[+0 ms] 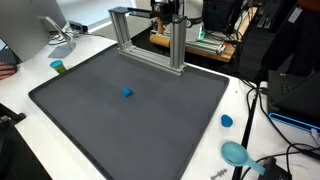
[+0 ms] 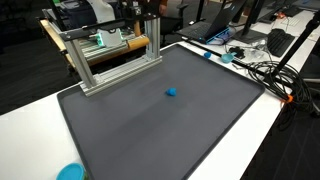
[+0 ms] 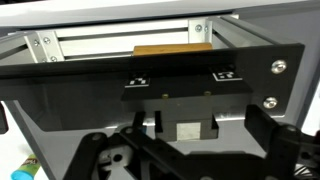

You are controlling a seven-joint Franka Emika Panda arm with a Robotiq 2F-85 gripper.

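The wrist view shows a drawer with a black front (image 3: 70,77) and a black handle (image 3: 186,101). My gripper stands open at this handle, its dark fingers apart on either side of the handle's lower part. An orange-brown wooden block (image 3: 172,49) lies inside the drawer, behind the black front. Whether the fingers touch the handle cannot be told. In exterior view 1 the light metal frame (image 1: 150,57) that carries the drawer stands at the back edge of the grey board.
The grey board (image 1: 130,115) is bare except for a small blue piece (image 1: 127,92). A blue disc (image 1: 227,121) and a teal scoop-like object (image 1: 240,156) lie to its right. A green-and-blue cup (image 1: 58,67) stands past its left edge. Cables lie at the right.
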